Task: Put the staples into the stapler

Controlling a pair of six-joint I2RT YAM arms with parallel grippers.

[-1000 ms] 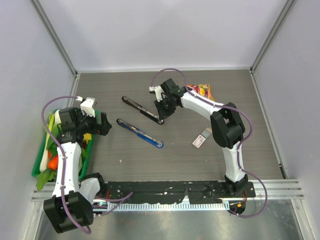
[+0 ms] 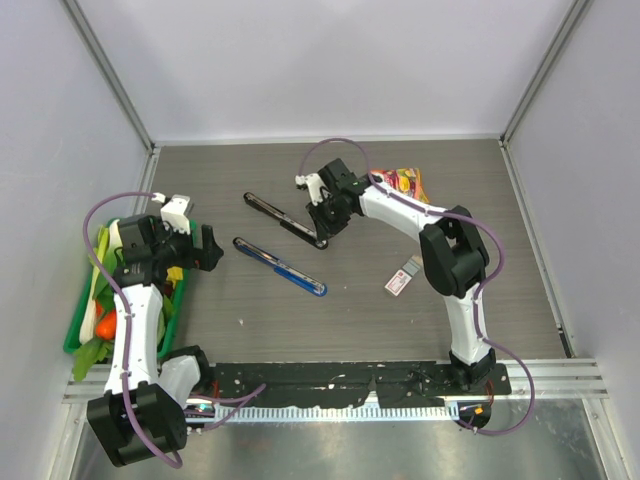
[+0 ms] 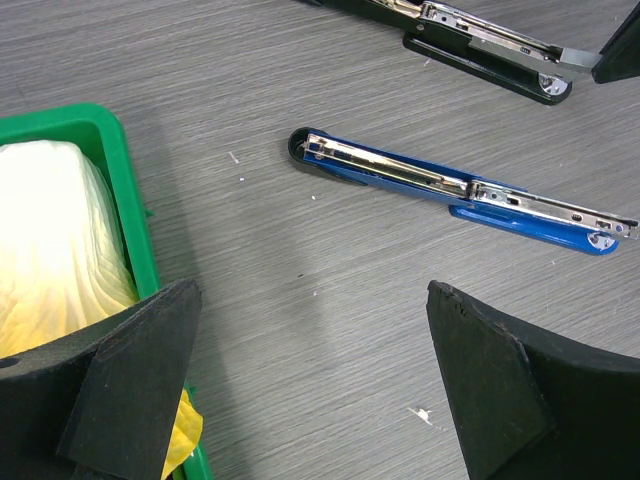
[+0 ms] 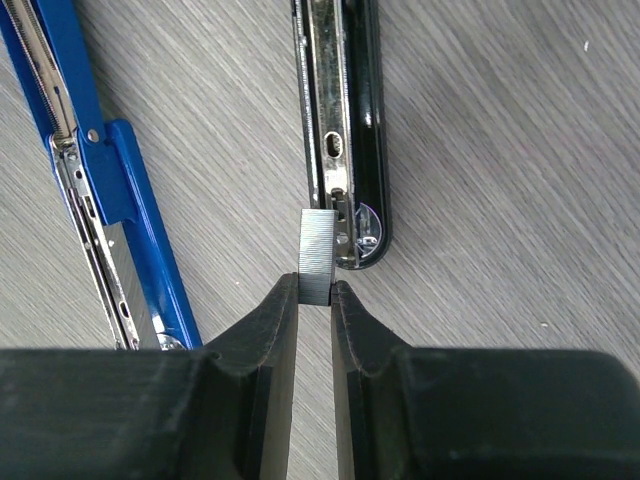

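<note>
A black open stapler [image 2: 275, 213] lies across the back middle of the table, and a blue open stapler [image 2: 280, 266] lies parallel, nearer the front. My right gripper is shut on a silver strip of staples [image 4: 317, 250], held over the end of the black stapler's metal channel, slightly to its left in the right wrist view; whether it touches cannot be told. My left gripper is open with nothing between its fingers, at the left by the green basket, facing both staplers.
A green basket [image 3: 130, 200] of toy vegetables sits at the left. A staples box [image 2: 397, 283] lies front right, and a colourful snack bag [image 2: 408, 178] at the back right, partly behind the right arm. The front middle of the table is clear.
My right gripper has shifted very slightly over the black stapler's end. The left arm and the objects on the table look unchanged.
</note>
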